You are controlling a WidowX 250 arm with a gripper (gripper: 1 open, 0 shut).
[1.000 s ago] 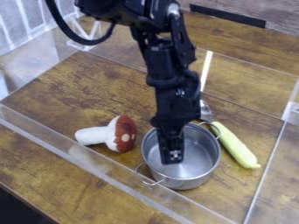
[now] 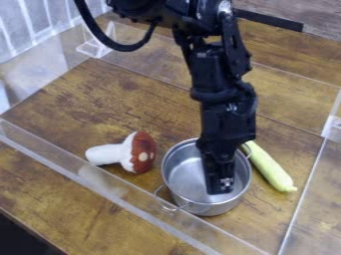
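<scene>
My black gripper (image 2: pixel 222 172) reaches down into a silver pot (image 2: pixel 193 196) at the lower middle, its tip inside the pot, right of centre and toward the front; it looks shut, and nothing shows between its fingers. A white and red-brown mushroom (image 2: pixel 123 152) lies left of the pot. A pale green, long vegetable (image 2: pixel 269 167) lies to the right of it. The inside of the pot behind the gripper is partly hidden.
Clear plastic walls cross the wooden table (image 2: pixel 80 95) at left, front and right. The table's left and back parts look clear.
The arm and gripper have moved right and slightly toward the front over the pot. The spoon-like utensil seen behind the pot about a second ago is now hidden by the arm.
</scene>
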